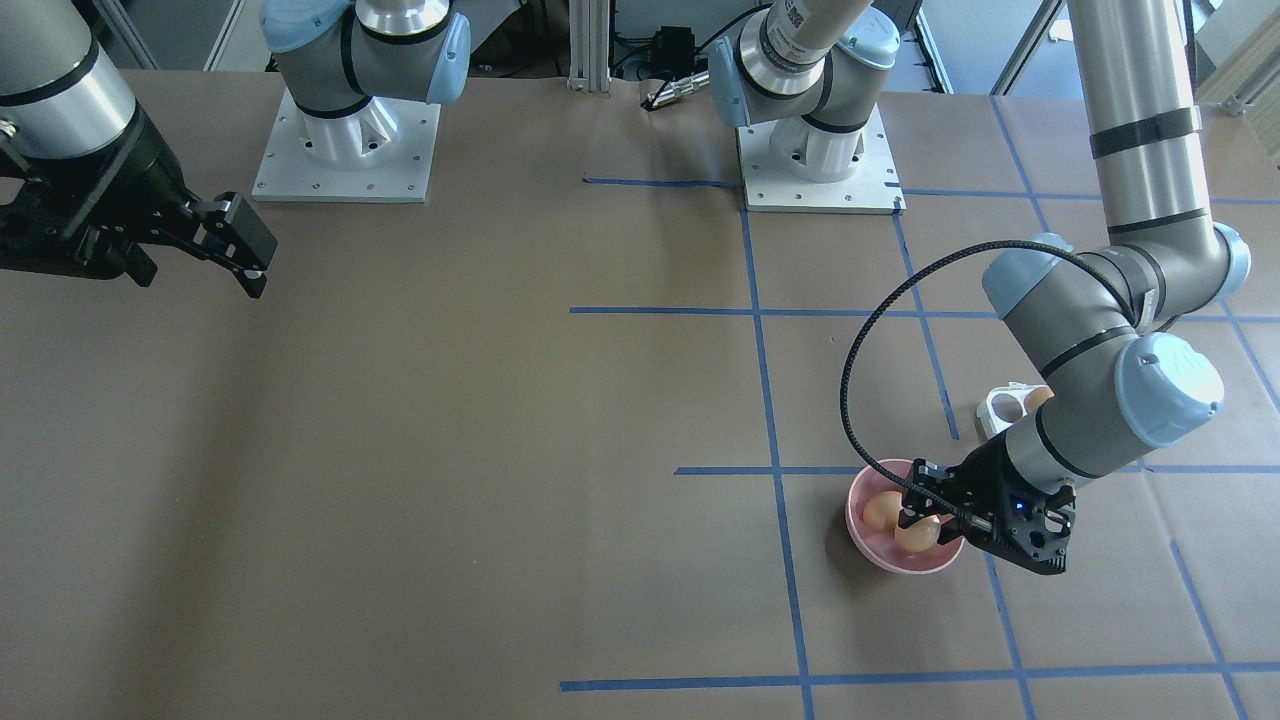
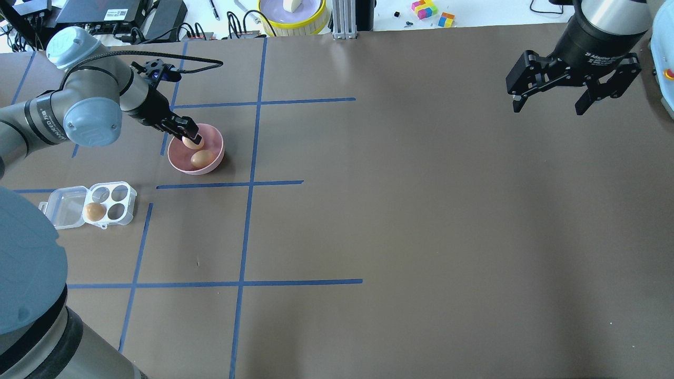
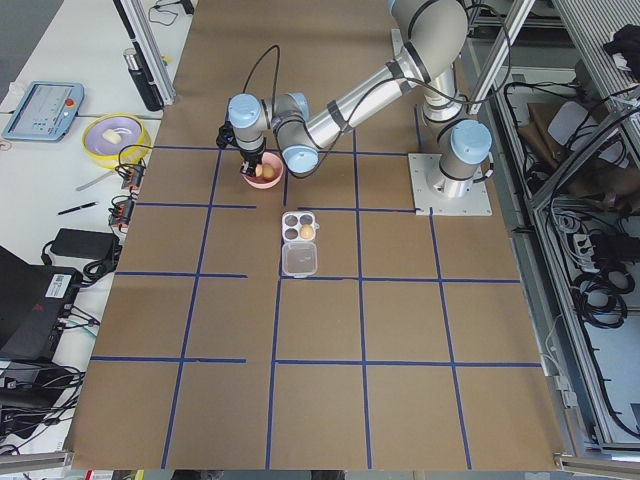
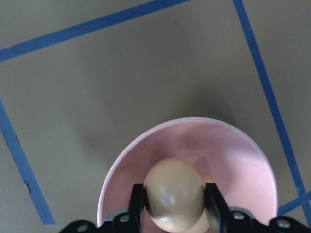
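Observation:
A pink bowl (image 1: pixel 876 552) sits on the taped table. My gripper is down at the bowl, shut on an egg (image 4: pixel 172 187). A second egg (image 2: pixel 202 158) lies in the bowl, partly under the held one in the wrist view. In the front view the held egg (image 1: pixel 917 536) is partly behind the black fingers. A white egg carton with a clear open lid (image 2: pixel 114 202) stands nearby, holding one egg (image 2: pixel 95 211).
Another arm's black gripper (image 2: pixel 572 82) hangs over the far side of the table, away from the bowl. Other arm bases stand at the back. Most of the table is clear.

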